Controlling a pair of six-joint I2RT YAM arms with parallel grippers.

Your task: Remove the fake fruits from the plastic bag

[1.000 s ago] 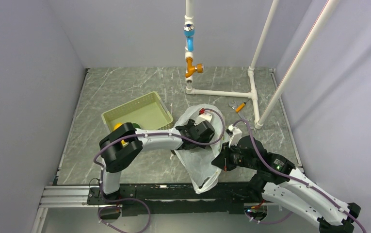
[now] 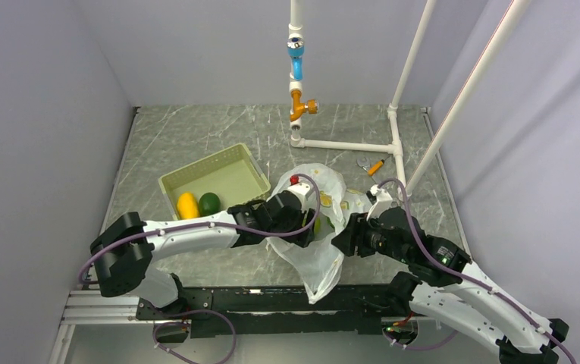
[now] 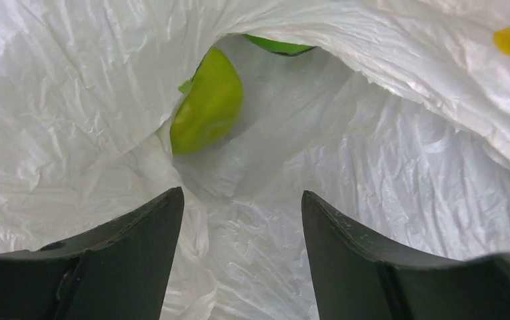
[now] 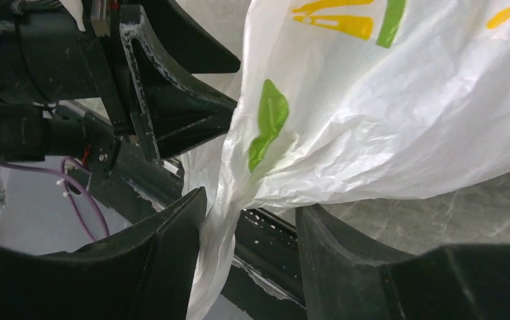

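A crumpled white plastic bag [image 2: 313,269] lies at the front middle. My left gripper is over it, open with nothing between its fingers; its wrist view shows a yellow-green fruit [image 3: 207,107] and part of a green one [image 3: 277,43] inside, partly under folds. My right gripper stands open at the bag's right side, with a twisted strand of bag [image 4: 219,247] by its left finger. A light green basket [image 2: 230,167] at left holds a yellow fruit [image 2: 188,205] and a dark green one [image 2: 209,203].
White pipes [image 2: 347,145] with blue and orange valves stand at the back. A wrench and orange-handled tool [image 2: 375,167] lie right of the bag. Bare counter [image 2: 150,136] shows at the back left. The front edge of the counter is close below the bag.
My left gripper has moved left and toward the front from further inside the bag. My right gripper has opened and shifted slightly right and up in the top view.
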